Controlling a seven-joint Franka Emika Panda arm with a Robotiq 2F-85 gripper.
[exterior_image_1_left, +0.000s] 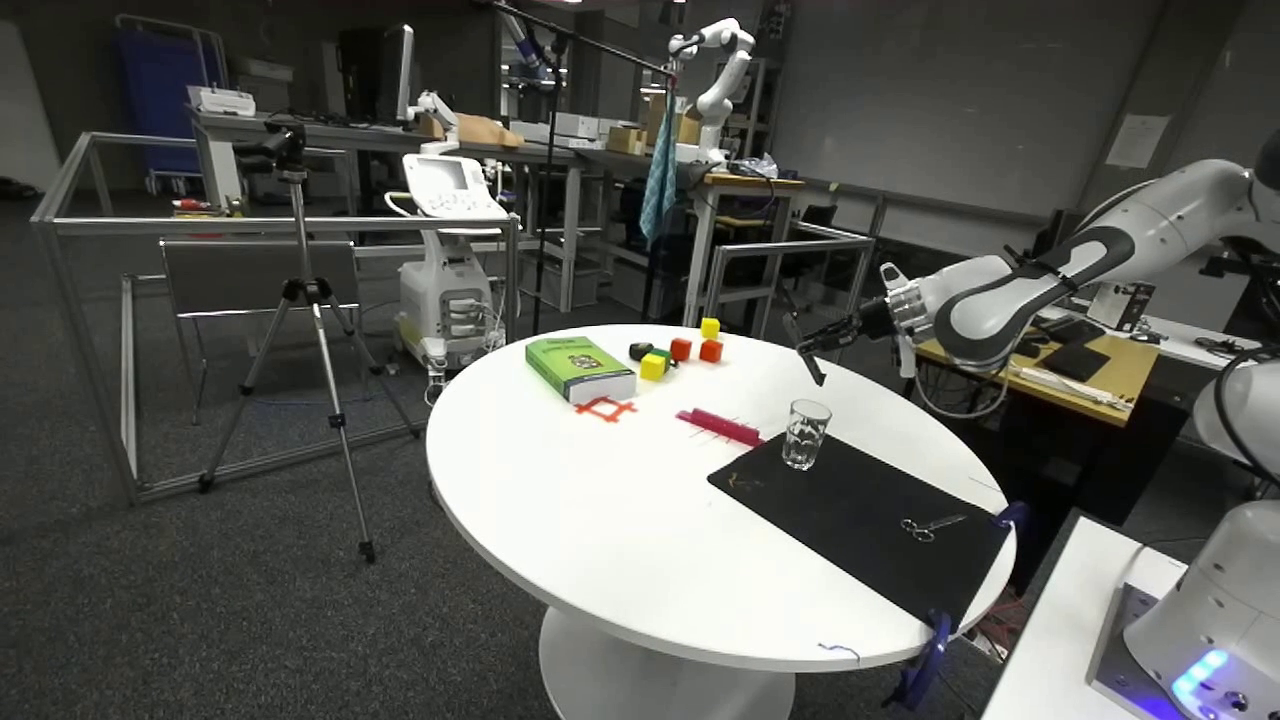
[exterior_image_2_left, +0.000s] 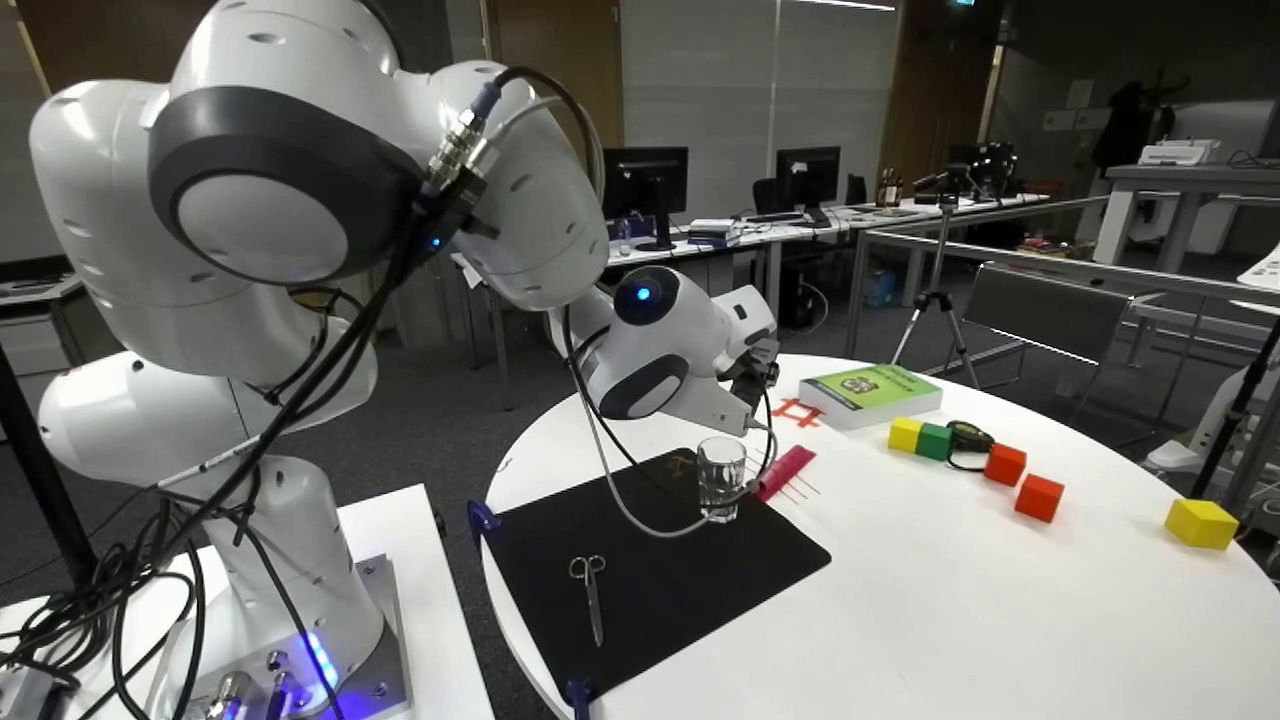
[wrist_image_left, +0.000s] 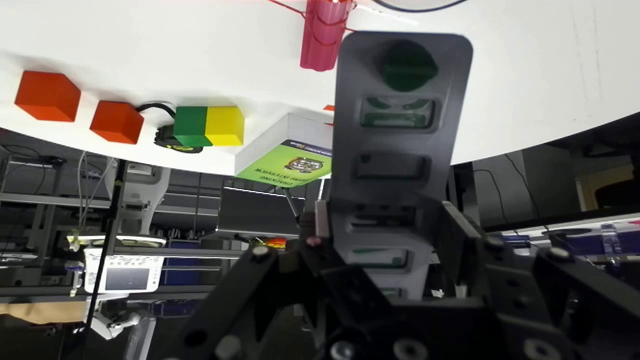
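Note:
A dark grey slotted bar (wrist_image_left: 393, 144) runs lengthwise up the wrist view, with my gripper shut on it. One of the fingers (wrist_image_left: 322, 223) presses at its left side, the other at its right. In exterior view 1 my gripper (exterior_image_1_left: 828, 341) hangs in the air above the far right part of the round table (exterior_image_1_left: 576, 504), with the bar slanting down from it. The clear drinking glass (exterior_image_1_left: 806, 434) stands upright on the black mat (exterior_image_1_left: 840, 504), below and apart from the bar. From exterior view 2 the arm largely hides my gripper.
Scissors (exterior_image_1_left: 932, 528) lie on the mat. A dark red holder (exterior_image_1_left: 723, 426) with thin strands lies beside it. Farther off are a green book (exterior_image_1_left: 581, 368), a red grid shape (exterior_image_1_left: 606, 409), and several coloured blocks, including a yellow one (exterior_image_1_left: 653, 366). The table's near left is clear.

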